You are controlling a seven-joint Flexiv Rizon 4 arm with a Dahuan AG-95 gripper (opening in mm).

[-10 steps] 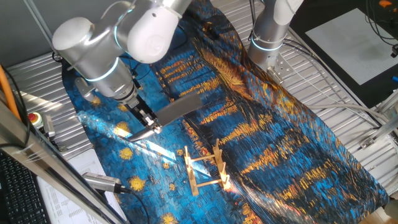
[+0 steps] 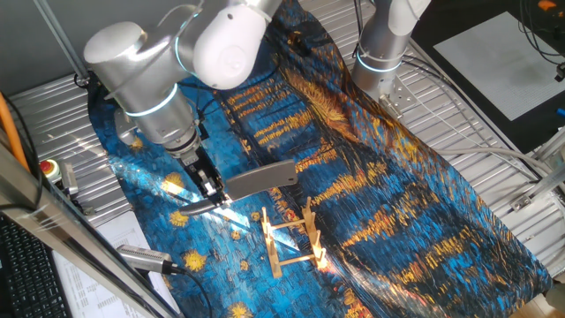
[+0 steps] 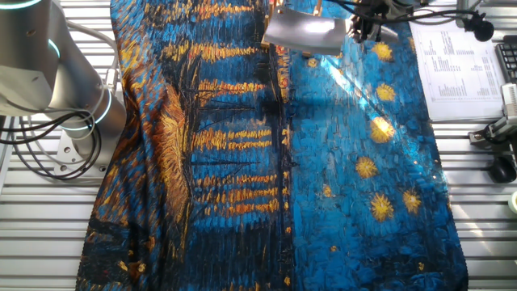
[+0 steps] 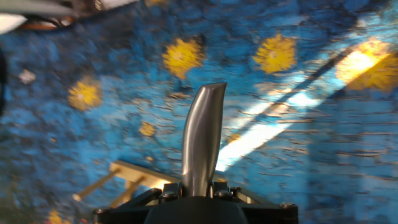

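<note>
A cleaver (image 2: 260, 180) with a broad grey blade and a curved metal handle hangs above the cloth, my gripper (image 2: 217, 196) shut on it near where handle and blade meet. In the wrist view its handle (image 4: 202, 140) rises from between the fingers, while the blade is out of sight there. A wooden rack (image 2: 294, 243) with thin pegs stands on the cloth, in front of the cleaver and apart from it. Part of that rack (image 4: 140, 175) shows at lower left in the wrist view. Exterior view 2 catches the blade (image 3: 305, 32) at the top edge.
A patterned blue and orange cloth (image 2: 397, 221) covers the table, with folds on its right side. The base of a robot arm (image 2: 380, 66) stands at the back. A grey device with a cable (image 2: 144, 258) and a keyboard (image 2: 31, 278) lie at the left.
Cleaver and gripper have moved toward the front and slightly right in exterior view 1, nearer the rack, and the blade's angle has changed a little. The rack has stayed put.
</note>
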